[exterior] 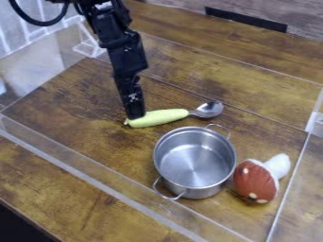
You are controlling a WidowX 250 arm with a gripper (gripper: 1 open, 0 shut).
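My black gripper (pixel 134 110) reaches down from the upper left to the left end of a spoon with a pale yellow-green handle (pixel 157 117) and a silver bowl (pixel 207 109), lying on the wooden table. The fingertips are at or just above the handle's end; whether they touch it is unclear, and the small dark fingers are hard to make out. Just below the spoon stands an empty steel pot (pixel 194 160) with two side handles.
A red-capped mushroom toy (pixel 258 181) lies right of the pot. Clear plastic walls border the wooden work area (pixel 63 113). The table's left and back parts are clear.
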